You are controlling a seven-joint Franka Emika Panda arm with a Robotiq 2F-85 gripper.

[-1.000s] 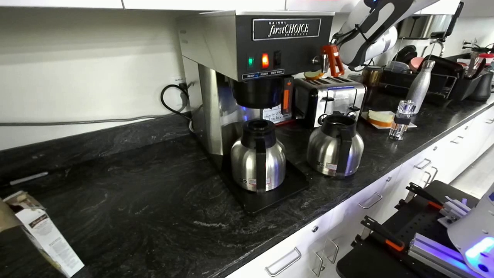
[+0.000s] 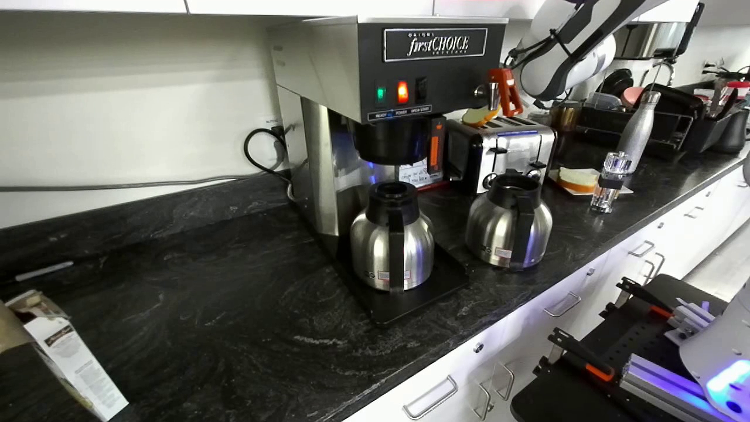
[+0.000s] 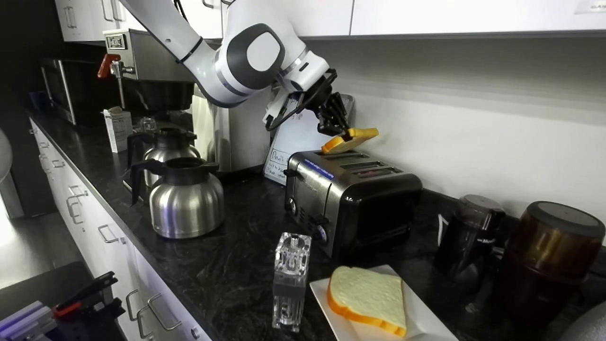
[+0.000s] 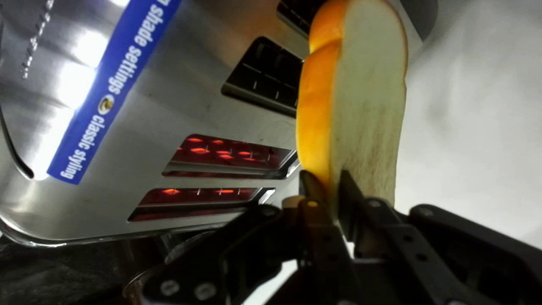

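My gripper is shut on one end of a slice of bread (image 4: 368, 96), its fingers on either face of it. In exterior view 2 this slice (image 3: 352, 140) is tilted over the top of the toaster (image 3: 369, 213), at the end nearer the wall and whiteboard. The wrist view shows the slots: two glow red inside, while the far ones are dark and partly covered by the bread. Whether the slice touches the toaster's top I cannot tell. A second slice (image 3: 369, 295) lies flat on a white plate (image 3: 423, 318) in front of the toaster.
A clear grinder (image 3: 291, 281) stands beside the plate. To the toaster's left are a steel carafe (image 3: 187, 199) and the coffee maker (image 2: 429, 77); its red-handled tap (image 2: 506, 91) sticks out near my arm. Dark jars (image 3: 551, 250) stand at the right, and the wall is close behind.
The held slice has changed its tilt and shows more of its pale face in exterior view 1. My arm has shifted slightly to the right there.
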